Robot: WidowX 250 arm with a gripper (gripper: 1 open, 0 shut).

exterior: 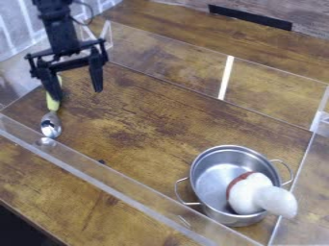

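Note:
My black gripper [64, 69] is open at the upper left, its fingers spread above and around the area of a pale yellow-green elongated object [54, 101], which it partly hides. A metal spoon's bowl [50, 127] lies just in front of that object, which is the spoon's handle. A steel pot [209, 171] with two wire handles stands at the lower right, holding a white object with a red band [264, 197].
A wooden table [154, 115] fills the view, with clear low walls around the work area. Its middle is free. A white strip [226, 77] is at the upper right.

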